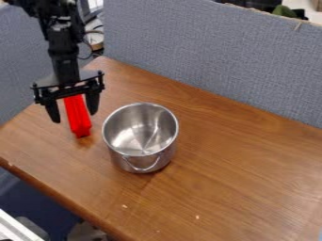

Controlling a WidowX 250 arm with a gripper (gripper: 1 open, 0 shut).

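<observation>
A black gripper [71, 98] hangs open over a red block [78, 121] on the left of the wooden table, its fingers reaching down around the block's upper part; whether they touch it is unclear. The block lies lengthwise, pointing toward the viewer. Just right of it stands a large steel pot [141, 137], apparently empty.
The wooden table [239, 160] is clear on the right and in front. Padded grey walls [214, 47] border it at the back and left. A white object [18, 230] shows at the bottom left corner, off the table.
</observation>
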